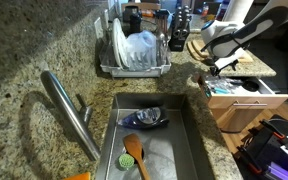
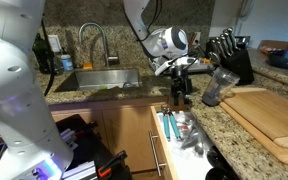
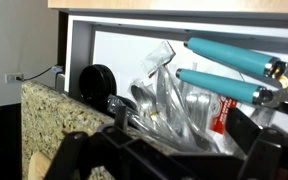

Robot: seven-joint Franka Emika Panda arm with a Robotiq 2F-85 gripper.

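An open white drawer (image 2: 189, 158) holds the utensils. In the wrist view my gripper is over the drawer's near edge, its dark fingers (image 3: 252, 138) spread apart. Between and beyond them lie clear-wrapped utensils (image 3: 166, 95), apparently inside the drawer below; no grasp shows. A tool with two teal handles (image 3: 227, 58) lies toward the right of the drawer. Exterior view 1 has my gripper (image 1: 218, 69) at the counter edge beside the drawer, too small there to make out its fingers.
A black round object (image 3: 99, 82) sits in one drawer corner. Speckled counter (image 1: 174, 87) borders the drawer. Behind the arm lies a wooden board (image 2: 249, 103); a dish rack (image 1: 139, 50) and a sink (image 1: 174, 130) stand to one side.
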